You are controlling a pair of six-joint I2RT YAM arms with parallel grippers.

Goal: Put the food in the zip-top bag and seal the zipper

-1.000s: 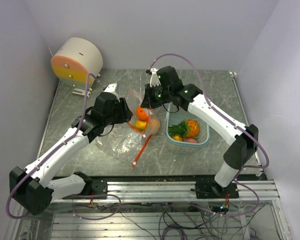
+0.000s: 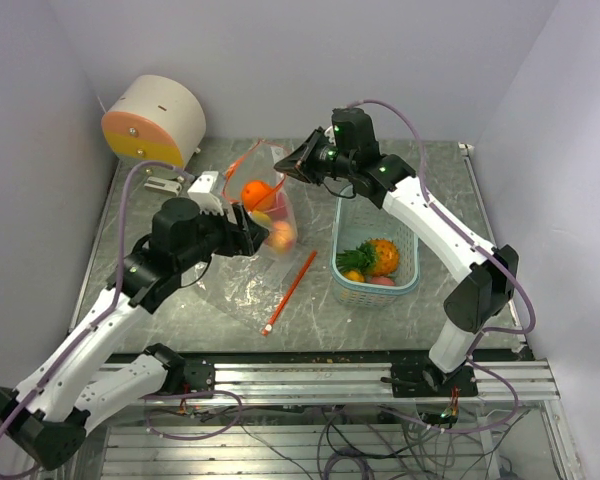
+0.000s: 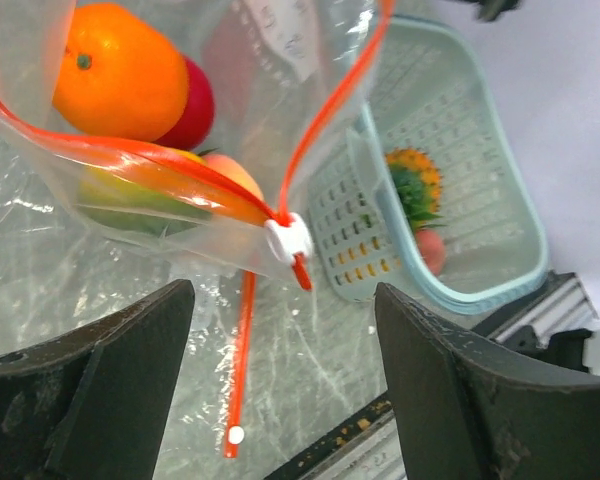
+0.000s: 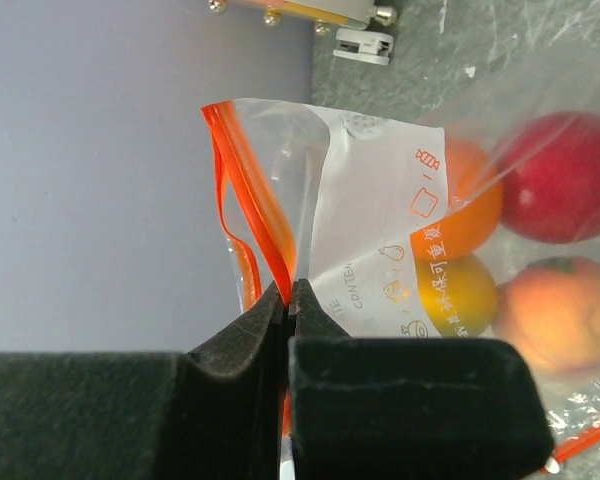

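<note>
The clear zip top bag (image 2: 270, 216) holds several fruits: an orange (image 3: 122, 78), a red fruit (image 4: 558, 177), a yellow fruit and a peach (image 4: 552, 310). My right gripper is shut on the bag's orange zipper edge at its upper corner, lifting it. My left gripper stands open just short of the bag's other zipper end, where a white slider (image 3: 288, 238) sits on the orange strip; nothing is between its fingers. A loose orange strip (image 2: 290, 294) lies on the counter on clear film.
A blue basket (image 2: 408, 280) to the right holds a pineapple, a peach and other fruit. A cream and yellow cylinder (image 2: 152, 120) stands at the back left, with a small white object (image 4: 363, 46) before it.
My right gripper has moved back and up with the bag's edge, and the bag has shifted left with its fruit. My left arm has moved and turned, its gripper staying beside the bag.
</note>
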